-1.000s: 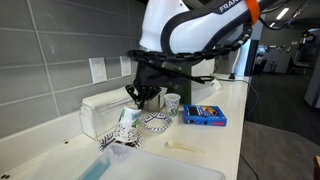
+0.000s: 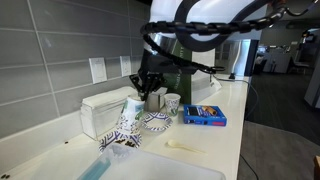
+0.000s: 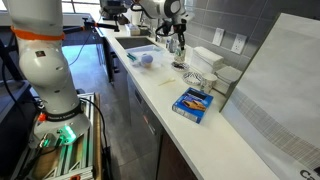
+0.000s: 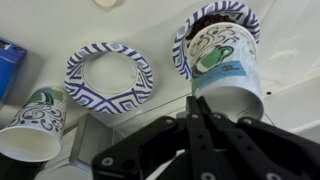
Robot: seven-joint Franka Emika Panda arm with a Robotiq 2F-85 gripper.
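Observation:
A white paper cup with a green and blue print stands out in the wrist view, its wide mouth toward the camera. My gripper is shut at the cup's rim edge, which is thin between the fingertips. In exterior view 1 the gripper points down at the cup, by the wall. Below the cup, a blue-patterned paper bowl shows something dark brown inside. An empty patterned plate lies beside it.
A second printed cup and a blue box stand further along the counter. White containers line the wall. A clear plastic bin and a pale wooden spoon lie in front.
The gripper and the cup have risen slightly in exterior view 1, and the cup's upper part sits higher than before. The plate, box and spoon have not moved.

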